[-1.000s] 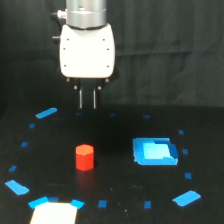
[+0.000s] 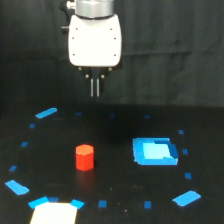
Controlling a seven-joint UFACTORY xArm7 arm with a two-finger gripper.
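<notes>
A red block [image 2: 84, 157], a short six-sided column, rests on the dark table left of centre. High above the table, behind and well clear of the block, hangs my gripper [image 2: 95, 88] under its white hand [image 2: 95, 42]. Its two thin fingers point down close together, and nothing shows between them. To the right lies a blue-edged square [image 2: 141, 142] with a white and light-blue middle; whether it is a shallow tray or flat cannot be told.
Blue tape strips [image 2: 46, 113] and small blue squares mark the black table. A white piece [image 2: 52, 213] with blue tape at its corners is cut off at the front left edge. Bare table separates the red block from the blue-edged square.
The hand has shifted slightly right and upward in view. Its fingers have come closer together. The red block and blue-edged square have stayed put.
</notes>
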